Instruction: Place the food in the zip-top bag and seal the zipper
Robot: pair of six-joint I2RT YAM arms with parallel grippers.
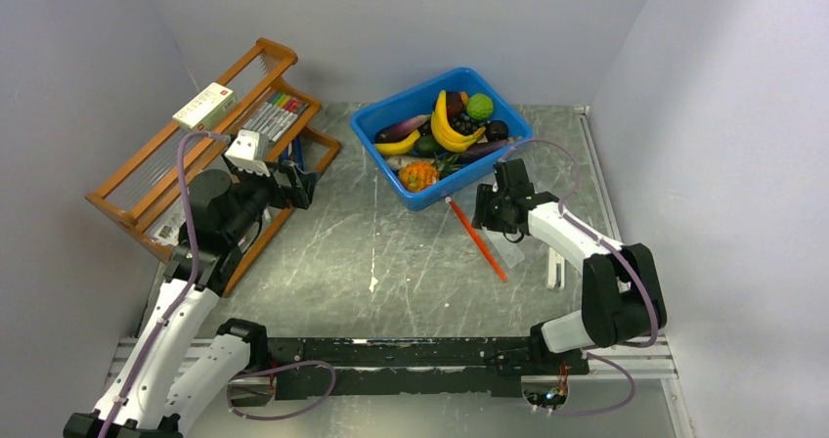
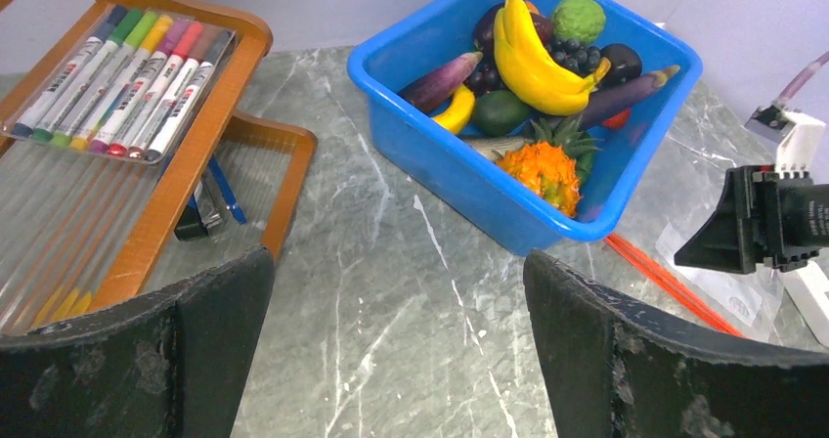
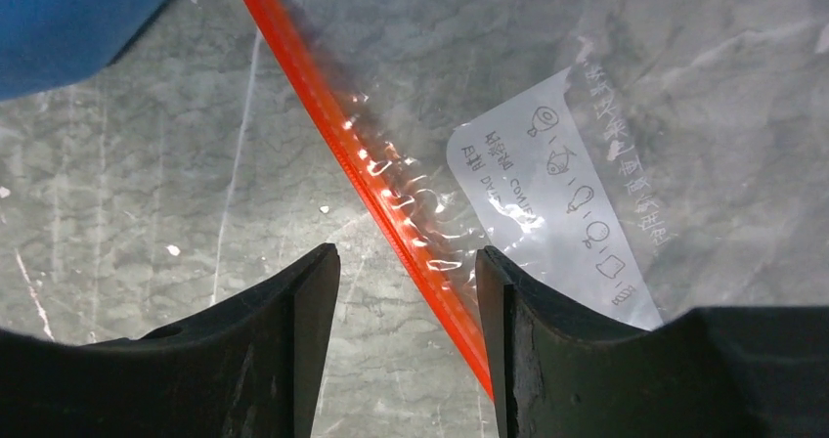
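A clear zip top bag [image 3: 547, 184] with a white printed label lies flat on the table, its red zipper strip [image 1: 476, 240] running slantwise below the blue bin [image 1: 411, 203]. Toy food fills that bin, among it yellow bananas [image 2: 533, 57], eggplants [image 2: 440, 83] and an orange pineapple [image 2: 541, 177]. Over the bag, low and close to the strip, hangs my right gripper, part open; the strip shows between its fingertips in the right wrist view but is not gripped. My left gripper stands wide open and empty above the table beside the wooden rack.
A wooden rack [image 1: 259, 106] with markers and a white box [image 1: 205, 107] takes up the left side. A small white object [image 1: 555, 268] lies right of the bag. Bare table spreads across the middle.
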